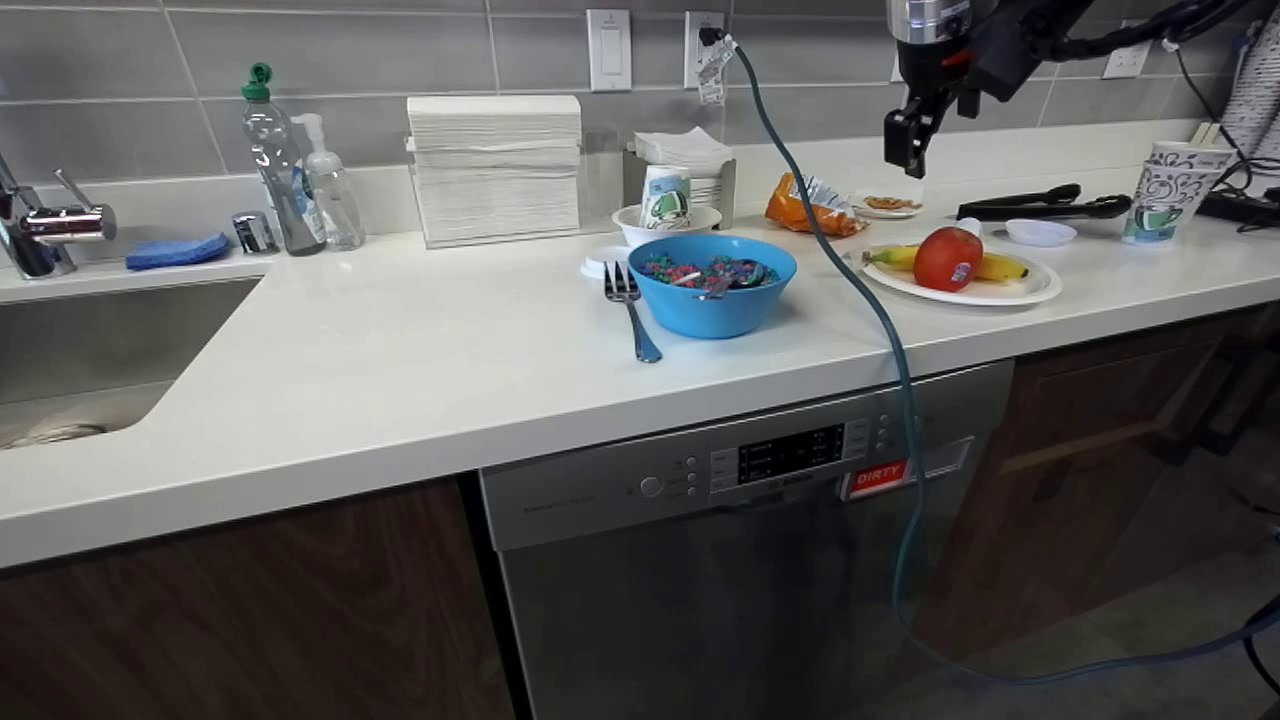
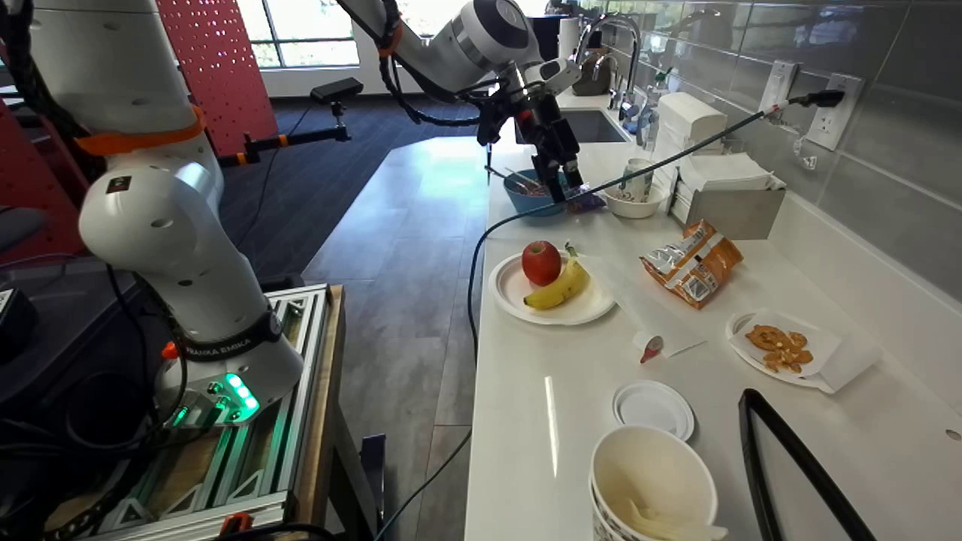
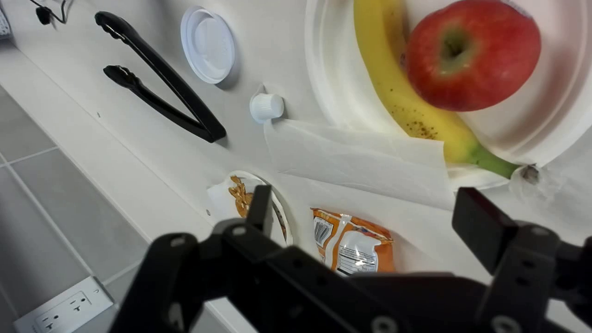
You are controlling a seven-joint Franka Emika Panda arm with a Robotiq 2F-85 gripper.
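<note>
My gripper is open in the wrist view, its two black fingers wide apart with nothing between them. In exterior view 1 it hangs above the counter, clear of everything below. The orange snack bag (image 3: 355, 244) lies beneath it on the counter, partly hidden by the gripper body. A white plate (image 1: 1041, 288) holds a red apple (image 3: 474, 55) lying against a yellow banana (image 3: 383, 72). A blue bowl (image 1: 708, 310) with colourful wrapped pieces stands farther left in exterior view 1, a fork (image 1: 636, 318) beside it.
Black tongs (image 3: 166, 77), a small white lid (image 3: 207, 44) and a plate of pretzels (image 2: 816, 379) lie nearby. A patterned paper cup (image 1: 1173, 198) stands at the right. A blue-green cable (image 1: 882, 314) crosses in front of the counter. Bare counter lies left of the bowl.
</note>
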